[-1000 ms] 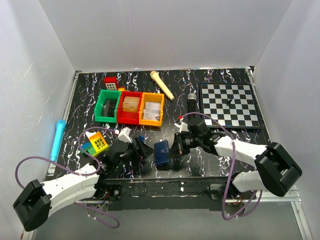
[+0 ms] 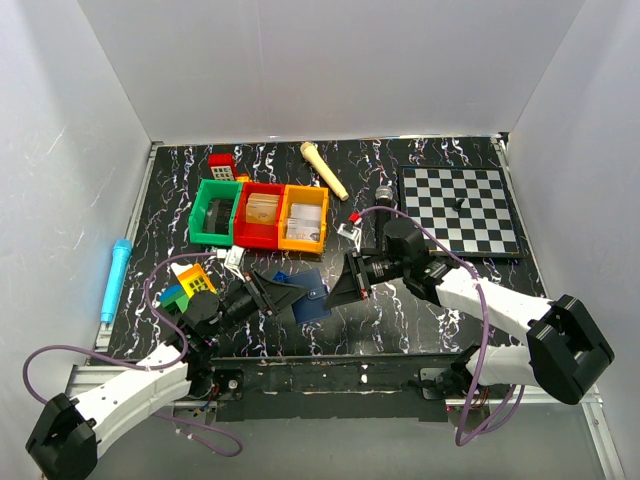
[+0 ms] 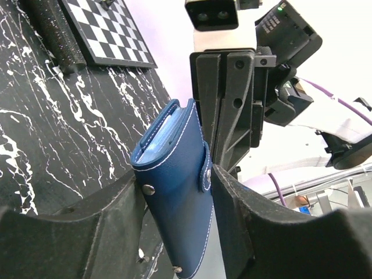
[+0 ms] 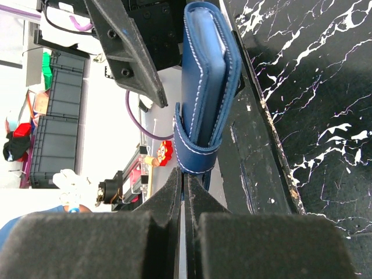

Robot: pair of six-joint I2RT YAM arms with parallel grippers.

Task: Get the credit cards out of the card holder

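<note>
A navy leather card holder with white stitching and snaps hangs between the two grippers over the near part of the marble mat. My right gripper is shut on its lower end. My left gripper is partly open around the other end; in the left wrist view the holder rises between its fingers, its top showing a lighter blue inner layer. Whether those fingers touch it is unclear. In the right wrist view the holder stands upright, one left finger beside it.
Green, red and orange bins stand at the back, with a chessboard to the right, a black cylinder, a pale stick and coloured toys at the left.
Both grippers have come closer around the card holder, the right carrying it up and left between the left one's open fingers. The holder has tilted and shifted slightly left and up in the top view.
</note>
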